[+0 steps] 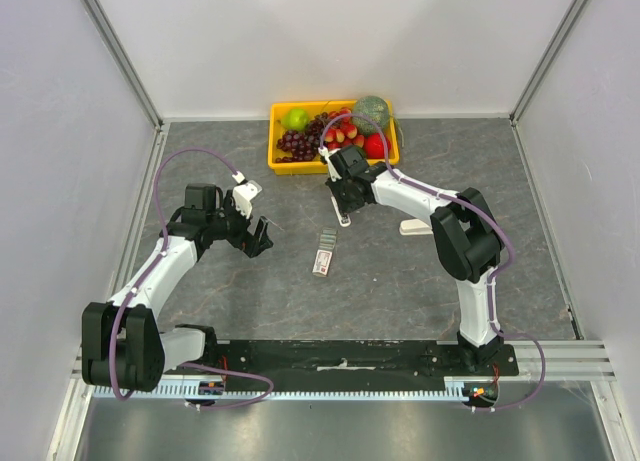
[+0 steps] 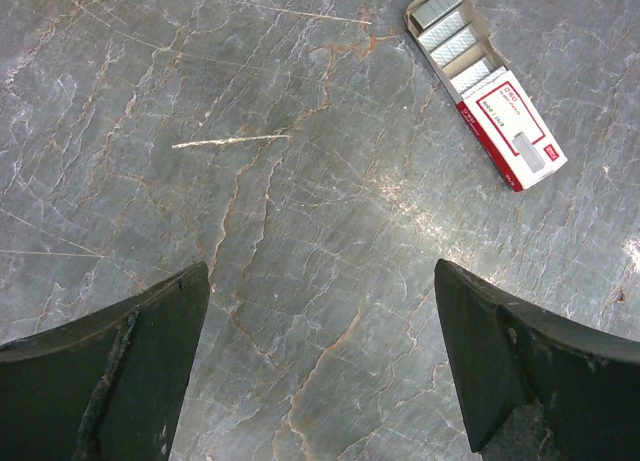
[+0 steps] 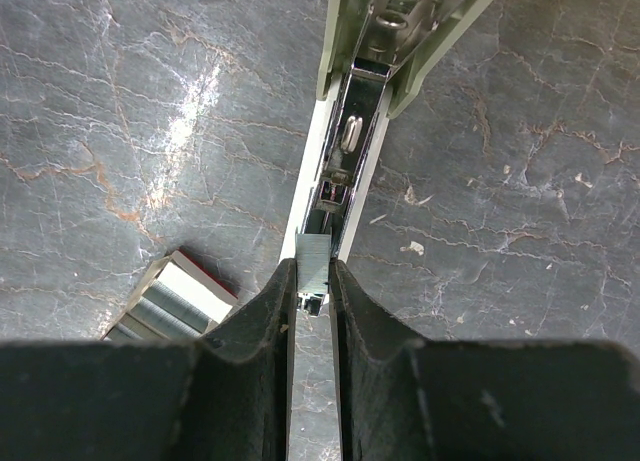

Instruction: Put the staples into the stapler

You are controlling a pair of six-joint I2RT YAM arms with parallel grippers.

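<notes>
An opened stapler (image 3: 353,136) lies lengthwise under my right gripper, its magazine exposed. A strip of staples (image 3: 313,256) sits between that gripper's fingertips over the magazine's near end; whether they grip it or only surround it is hard to tell. An open box of staples (image 1: 324,251) (image 2: 508,129) (image 3: 170,301), red and white with several strips inside, lies near the middle of the table, left of the stapler. My left gripper (image 1: 258,236) stands open over bare table at the left, nothing between its fingers.
A yellow basket of fruit (image 1: 276,144) stands at the back. A white oblong object (image 1: 415,227) lies right of the stapler, partly near the right arm. The front and left of the table are mostly clear.
</notes>
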